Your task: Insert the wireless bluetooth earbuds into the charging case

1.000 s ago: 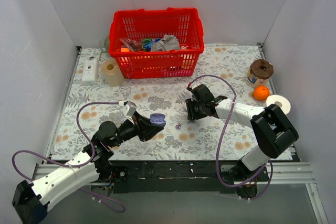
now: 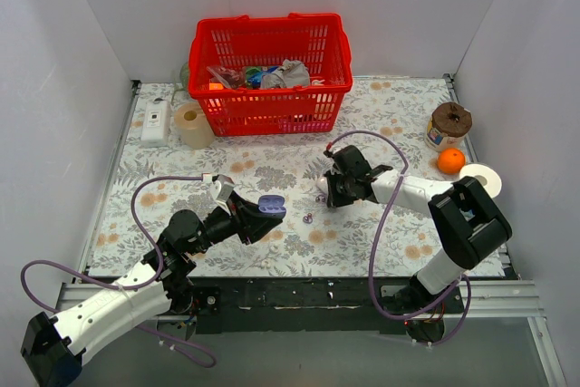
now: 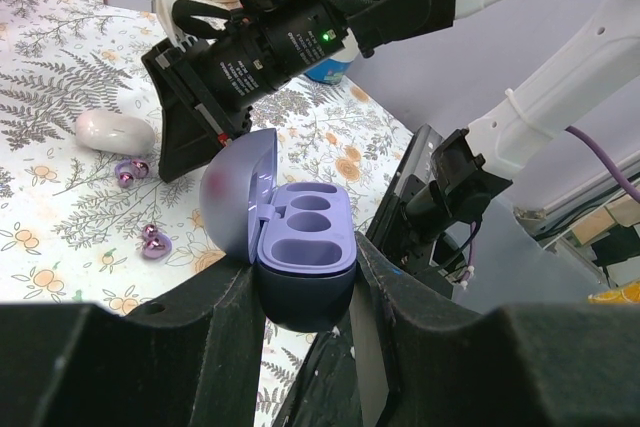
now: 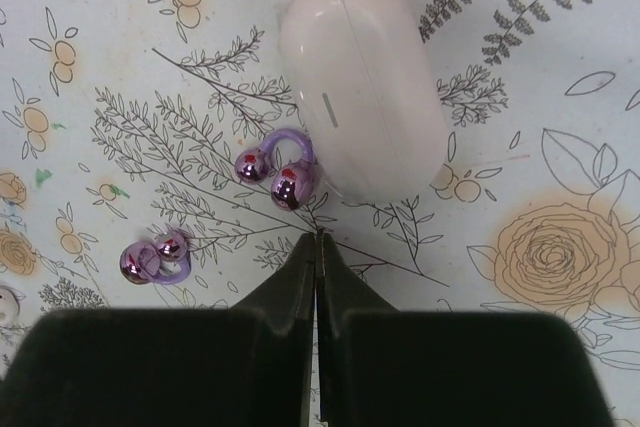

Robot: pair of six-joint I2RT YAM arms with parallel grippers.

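Note:
The purple charging case [image 3: 310,222] has its lid raised, and several hollows show inside it. My left gripper [image 2: 259,220] is shut on the case's dark lower body, holding it above the front of the table. Two shiny purple earbuds lie on the patterned cloth: one earbud [image 4: 278,169] touches or nearly touches a white rounded object, and the other earbud [image 4: 155,258] lies apart. My right gripper is shut, with nothing between its fingertips, just beside the first earbud in the right wrist view. Its height above the cloth is hard to judge.
The white rounded object [image 4: 365,87] sits close to the right gripper. A red basket [image 2: 272,113] stands at the back, with a tape roll [image 2: 193,124] and a white power strip [image 2: 156,122] to its left. An orange [image 2: 450,161] and a jar [image 2: 447,126] are at the right.
My right gripper has shifted slightly to the right, uncovering more of the white object and the earbud beside it. The left gripper and the case have stayed still.

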